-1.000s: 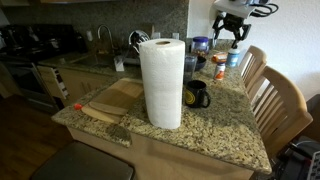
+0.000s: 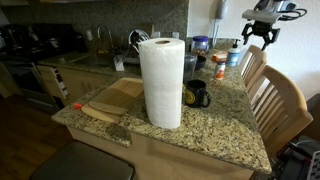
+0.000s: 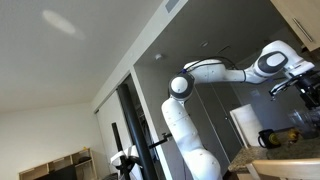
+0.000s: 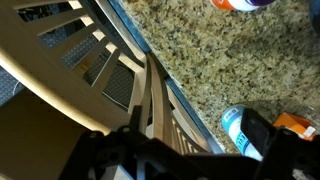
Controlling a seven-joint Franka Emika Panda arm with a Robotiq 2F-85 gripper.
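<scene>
In exterior view 1 my gripper [image 2: 257, 40] hangs high at the far right, beyond the counter's edge and above the wooden chairs. In the wrist view its two dark fingers [image 4: 145, 152] stand apart at the bottom of the picture, open, and nothing is seen held between them. A blue-and-white bottle [image 4: 240, 130] appears below, close to the right finger, and an orange item [image 4: 295, 124] lies beside it. From the side, the bottle [image 2: 233, 56] stands at the counter's far end, left of the gripper, near an orange-and-white container [image 2: 220, 69].
A tall paper towel roll [image 2: 162, 85] and a black mug [image 2: 197, 94] stand on the granite counter [image 2: 222, 120]. Left of the roll lies a wooden board [image 2: 118, 95]. Wooden chairs [image 4: 95, 70] line the counter's edge. The right front of the counter is clear.
My gripper has moved right and slightly down, from above the counter's far end to past its edge. The bottles, mug and paper roll have stayed put.
</scene>
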